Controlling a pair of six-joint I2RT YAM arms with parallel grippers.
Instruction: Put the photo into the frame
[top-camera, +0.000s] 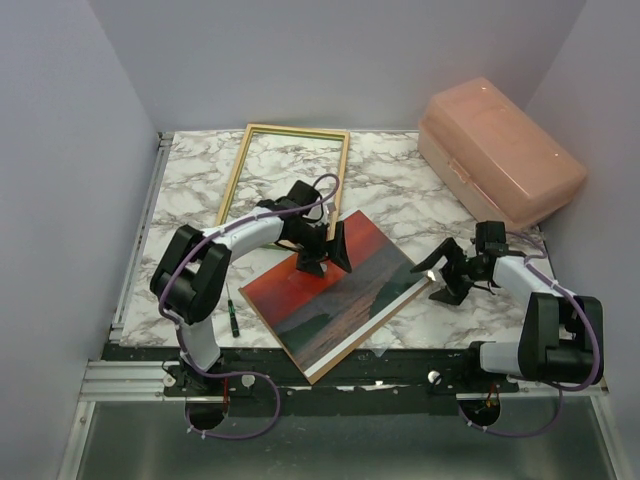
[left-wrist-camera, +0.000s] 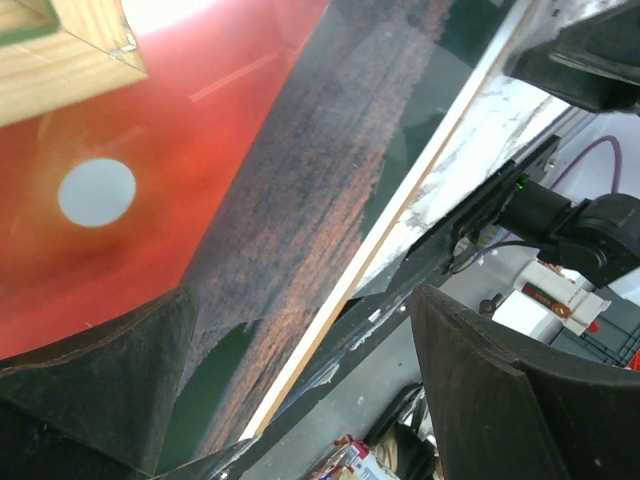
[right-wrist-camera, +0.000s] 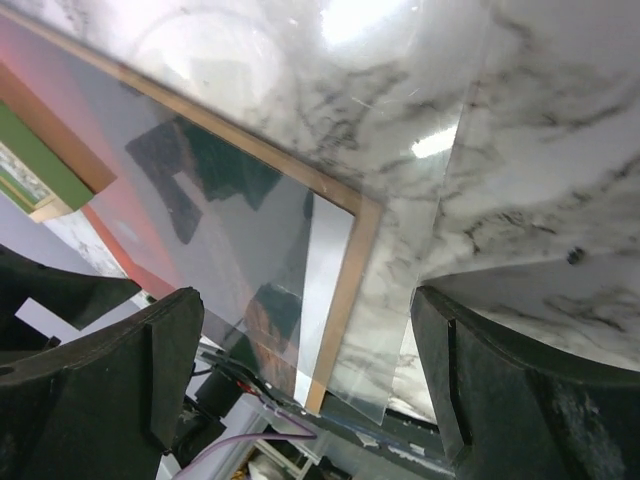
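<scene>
The photo (top-camera: 335, 290), red, grey and green with a white strip, lies on a wooden backing at the table's front centre, overhanging the edge, under a clear sheet. The empty wooden frame (top-camera: 240, 160) lies behind it. My left gripper (top-camera: 325, 257) hangs open over the photo's red part (left-wrist-camera: 120, 260). My right gripper (top-camera: 440, 277) is open low at the photo's right corner, around the clear sheet (right-wrist-camera: 400, 140); whether it touches that sheet I cannot tell.
A pink box (top-camera: 500, 150) sits at the back right. A screwdriver (top-camera: 233, 318) lies left of the photo. Free marble shows at left and back centre.
</scene>
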